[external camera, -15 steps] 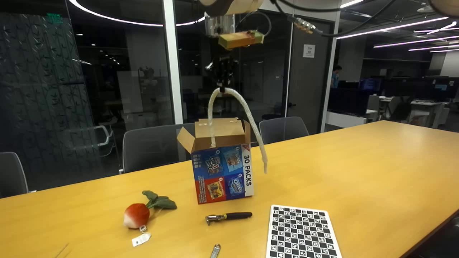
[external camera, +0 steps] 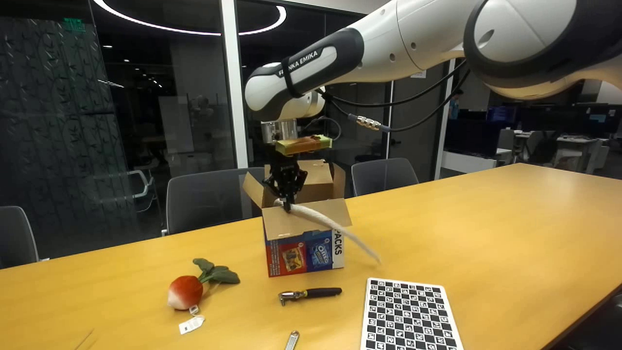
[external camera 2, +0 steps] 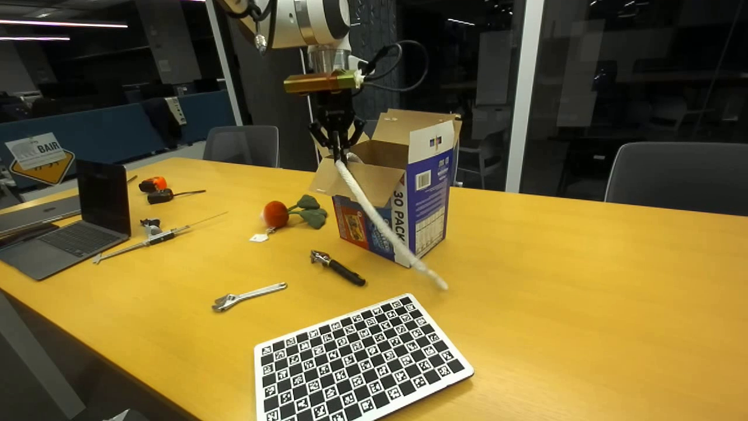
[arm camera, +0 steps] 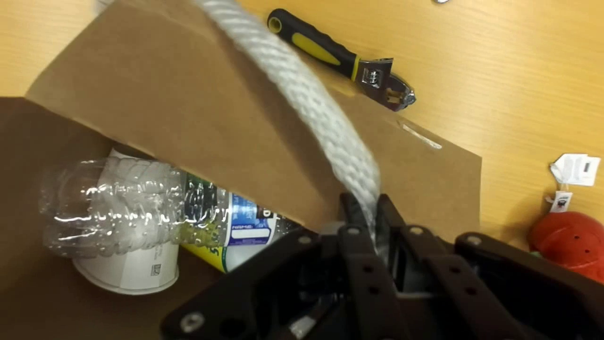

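My gripper is shut on a white braided rope (arm camera: 317, 105), low at the front opening of the cardboard snack box (external camera 2: 429, 193). In exterior view 1 one length of the rope (external camera: 338, 226) slopes over the folded-out front flap (external camera: 285, 223) and past the box's right side, its free end above the table. The rope's other part goes behind the flap's edge and is mostly hidden. Inside the box, the wrist view shows a clear plastic bottle (arm camera: 141, 198), a white cup (arm camera: 133, 269) and a yellow-green item (arm camera: 206, 255).
In front of the box lies a black-handled adjustable wrench (external camera: 312, 292), with a checkered board (external camera: 408, 315) nearby. A plush radish (external camera: 186, 291) sits to the left. Another wrench (external camera 2: 249, 297) and a laptop (external camera 2: 77, 235) are farther off. The table's right side is clear.
My gripper has come down and slightly left with the rope, from high above the box to its opening. The front flap, earlier folded down inside the box, now leans outward over the printed side.
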